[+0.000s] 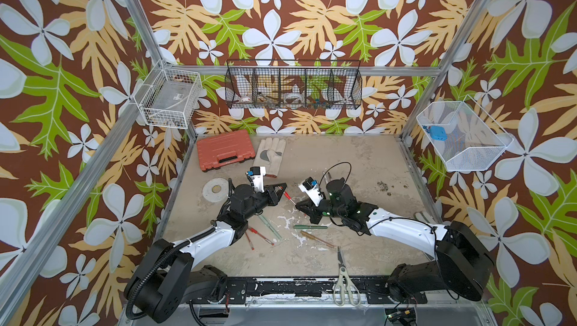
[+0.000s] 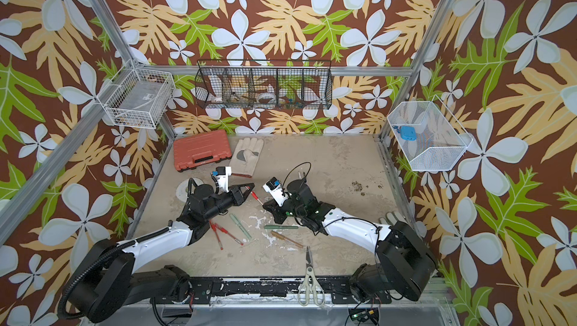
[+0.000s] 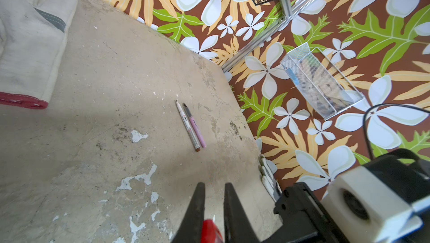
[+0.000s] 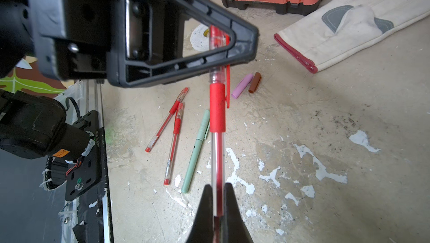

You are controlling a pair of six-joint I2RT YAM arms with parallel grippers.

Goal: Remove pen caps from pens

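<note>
A red pen with a clear barrel is held between the two grippers. My right gripper is shut on its clear barrel, and the red grip points at the left gripper. The pen's red-clipped cap sits within the fingers of my left gripper. In the left wrist view a red end shows between those fingers, with a gap at their tips; whether they grip it is unclear. Two more red pens and a mint-green pen lie on the table, with a green pen and a brown pen.
Two loose caps, pink and brown, lie by a glove. Two uncapped markers rest farther right. A red case, a tape roll and scissors surround the work area. Right rear is clear.
</note>
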